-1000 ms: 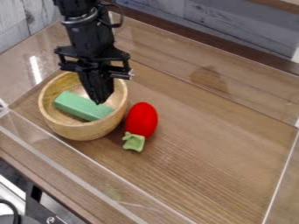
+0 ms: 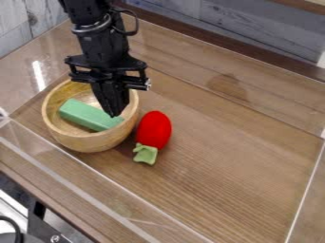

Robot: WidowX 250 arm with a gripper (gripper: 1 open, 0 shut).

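My black gripper (image 2: 108,74) hangs at the upper left, over the rear rim of a round wooden bowl (image 2: 89,140). A green block (image 2: 89,115) lies tilted inside the bowl, below the gripper. Just right of the bowl a red object (image 2: 155,127) with a pale green part at its lower end, like a toy strawberry or vegetable, lies on the table. Whether the fingers are open or shut is hard to tell from this view; I see nothing held in them.
The wooden table (image 2: 241,161) is clear to the right and in front. A pale wall or ledge runs along the back right, and a dark object sits at the lower left corner.
My gripper has shifted slightly. The bowl, green block and red object look unmoved.
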